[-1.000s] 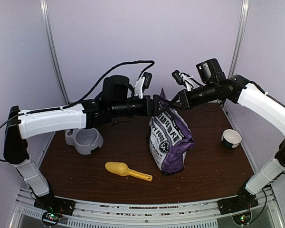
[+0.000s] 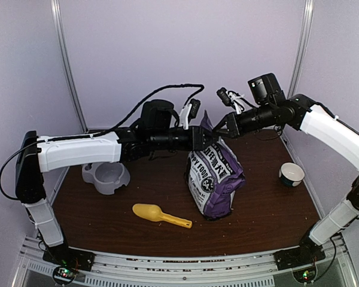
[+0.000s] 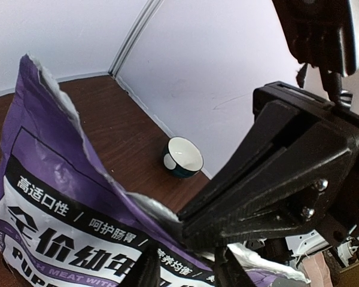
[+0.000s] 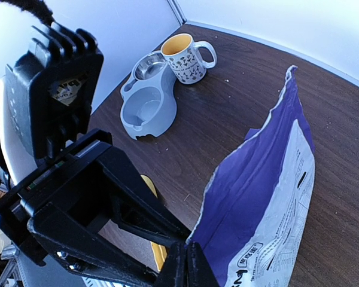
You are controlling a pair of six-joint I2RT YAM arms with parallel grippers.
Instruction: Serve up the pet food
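Note:
The purple-and-white puppy food bag (image 2: 214, 179) stands mid-table, its top edge rising between my grippers. My right gripper is shut on that top edge. My left gripper (image 2: 206, 137) is at the bag's top beside it; in the left wrist view its fingertips (image 3: 145, 269) show low in the frame against the bag, part open. A yellow scoop (image 2: 149, 212) lies in front. The grey pet bowl (image 2: 106, 179) sits at left, and a white-and-dark small bowl (image 2: 291, 174) at right.
A flowered mug (image 4: 185, 63) stands behind the pet bowl, beside its steel dish. Bare table lies around the bag and at the front right. White walls enclose the back and sides.
My left gripper has moved right and slightly down, closer to my right gripper at the bag's top. The bag and right arm have barely moved.

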